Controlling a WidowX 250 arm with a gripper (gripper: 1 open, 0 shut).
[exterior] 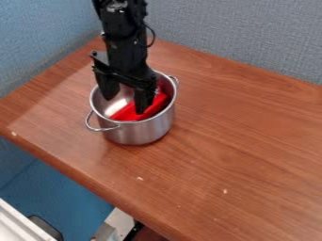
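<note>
A steel pot (138, 132) with two side handles stands on the wooden table, toward its left part. Inside it lies a red object (127, 114). My black gripper (124, 93) reaches down into the pot from above, its fingers apart, one at the left and one over the red object on the right. The lower part of the red object is partly hidden by the gripper and the pot wall.
The table (239, 141) is bare to the right and in front of the pot. Grey-blue padded walls (246, 36) border the back and left. A white object (18, 229) sits below the table edge at bottom left.
</note>
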